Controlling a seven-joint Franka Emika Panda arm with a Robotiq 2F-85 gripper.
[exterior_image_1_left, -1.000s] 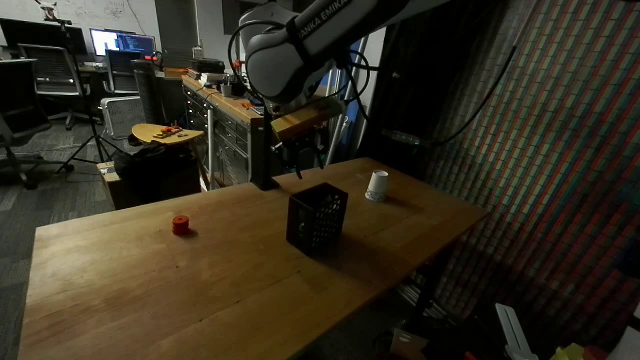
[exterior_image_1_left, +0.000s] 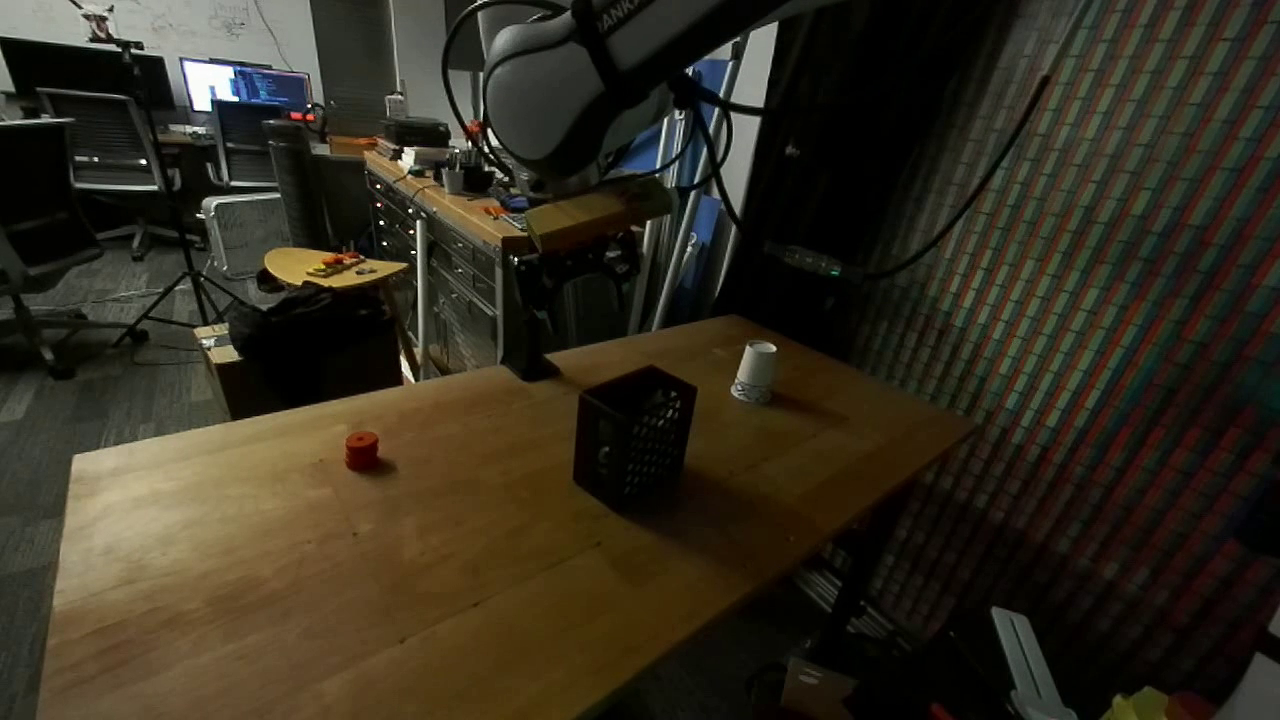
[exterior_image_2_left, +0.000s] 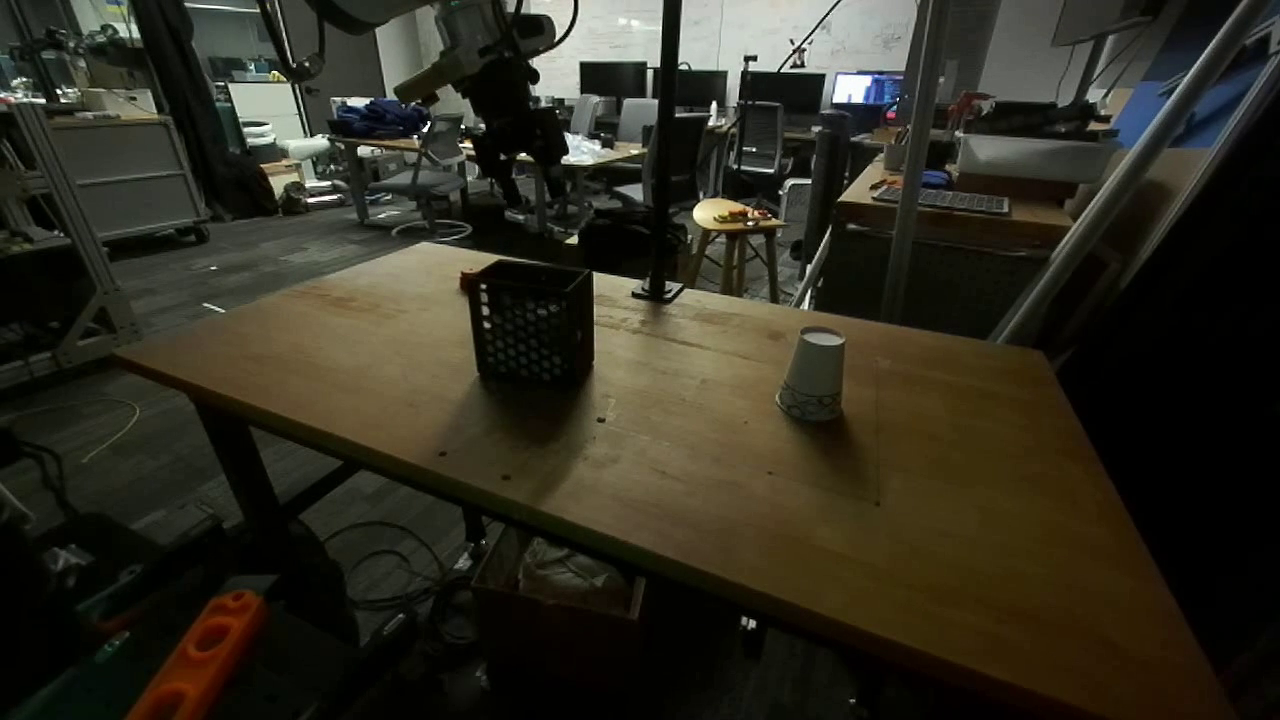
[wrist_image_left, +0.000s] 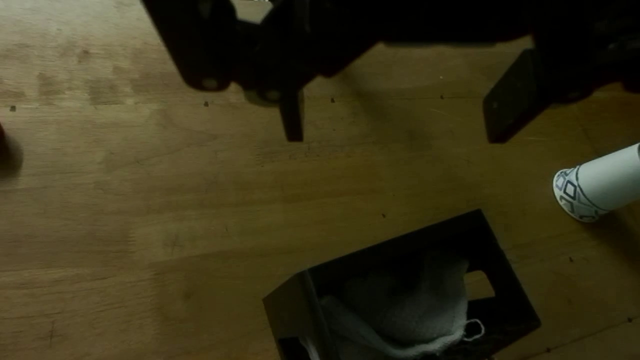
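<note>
Spread wide, my gripper is open and holds nothing; bare wood shows between its fingers in the wrist view. It hangs well above the table, higher than the black perforated basket (exterior_image_1_left: 630, 438). Inside that basket lies a crumpled light grey cloth (wrist_image_left: 408, 306). A white paper cup (exterior_image_2_left: 813, 374) with a patterned band stands upside down, apart from the basket. On the basket's other side sits a small red ribbed cylinder (exterior_image_1_left: 361, 450); exterior view 2 shows only a bit of it behind the basket.
The wooden table (exterior_image_1_left: 468, 528) is mostly bare, with wide free room around the three objects. A black post (exterior_image_2_left: 662, 156) rises from its far edge, near the basket. Beyond that edge are a stool (exterior_image_2_left: 738, 218) and a cabinet.
The arm has shifted slightly left in exterior view 1, and the gripper has risen and turned. Basket, cup and red cylinder stand where they were.
</note>
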